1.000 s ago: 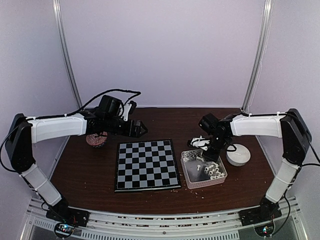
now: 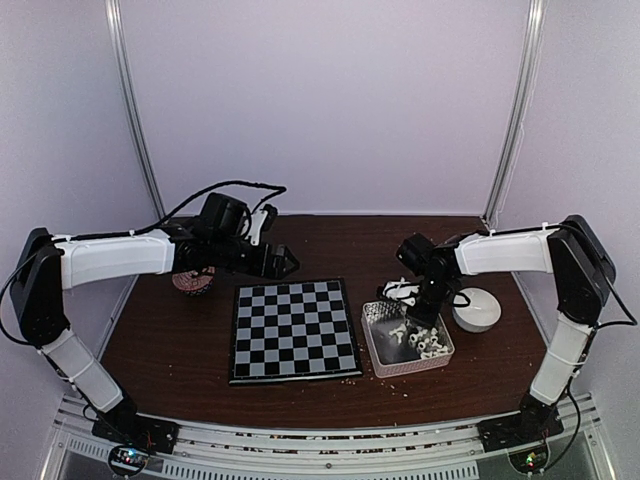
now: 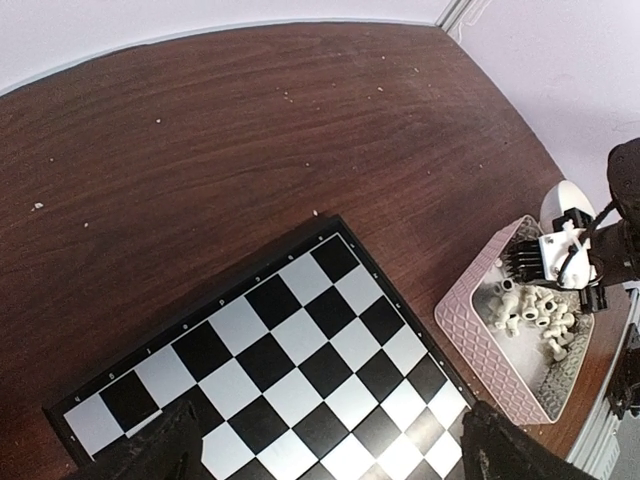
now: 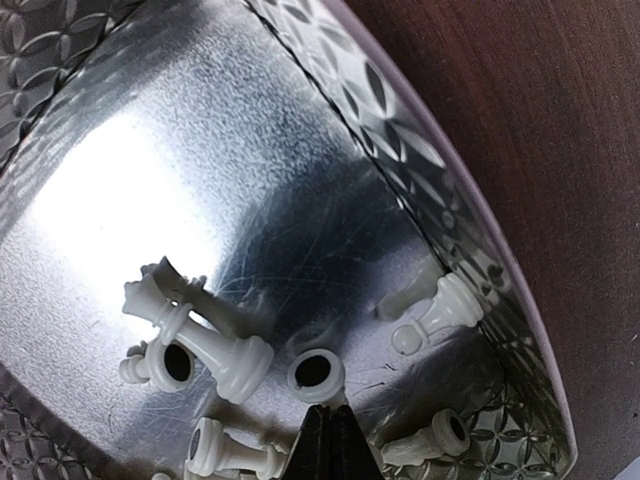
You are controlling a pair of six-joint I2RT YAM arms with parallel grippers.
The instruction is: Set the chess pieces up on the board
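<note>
The chessboard [image 2: 292, 330] lies empty in the middle of the table. To its right sits a pink basket [image 2: 410, 365] holding several white chess pieces. My right gripper is down in the basket, shut, beside an upturned piece [image 4: 330, 365]. A white queen [image 4: 200, 340] lies near it, and a white pawn [image 4: 445, 305] rests by the basket wall. My left gripper [image 2: 275, 260] hangs above the table behind the board's left part, open, with its fingers at the lower edge of the left wrist view.
A white bowl [image 2: 476, 310] stands right of the basket. A reddish container [image 2: 192, 282] sits at the back left, partly behind the left arm. The table behind the board is clear.
The left arm has shifted very slightly to the right. The right arm has moved slightly within the basket; the board looks the same. My right gripper has closed its fingers without catching the upturned piece, which still lies in the basket.
</note>
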